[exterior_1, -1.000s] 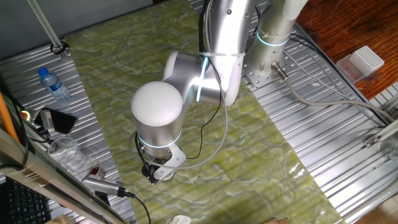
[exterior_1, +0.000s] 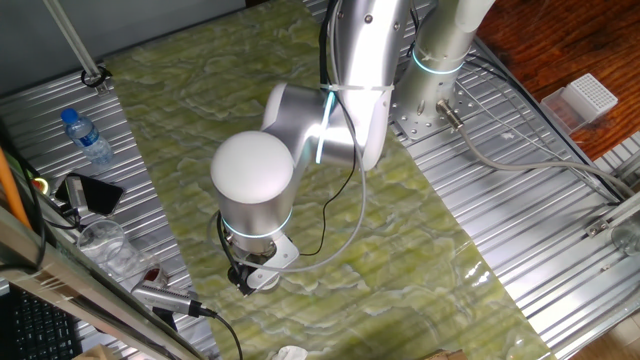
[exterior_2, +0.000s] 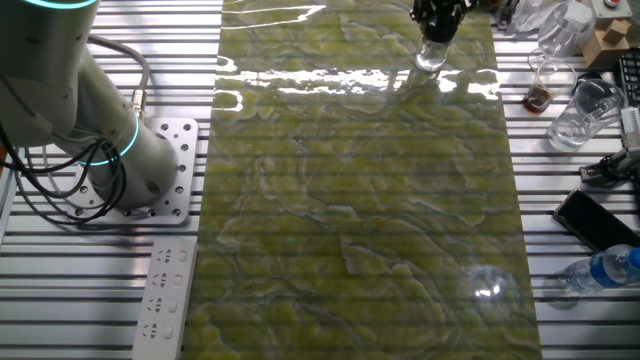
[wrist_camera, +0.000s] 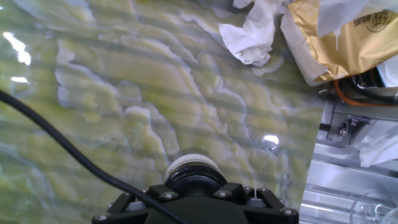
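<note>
At the far edge of the mat in exterior view 2, my black gripper (exterior_2: 440, 14) is directly over a small clear glass vessel (exterior_2: 432, 56). Whether the vessel's base touches the mat is unclear. From the wrist view, the vessel's round, dark top with a pale rim (wrist_camera: 194, 160) appears at the front of the gripper, between its black fingers. How firmly the fingers close on it does not show. In exterior view 1 the wrist hides most of the gripper (exterior_1: 256, 284).
Green marbled mat (exterior_2: 350, 200) is largely clear. Crumpled tissue (wrist_camera: 252, 37) and a gold packet (wrist_camera: 342, 43) lie near the gripper. Clear cups (exterior_2: 585, 115), a phone (exterior_2: 597, 220) and a water bottle (exterior_2: 605, 268) line one side. A black cable (wrist_camera: 68, 146) crosses the wrist view.
</note>
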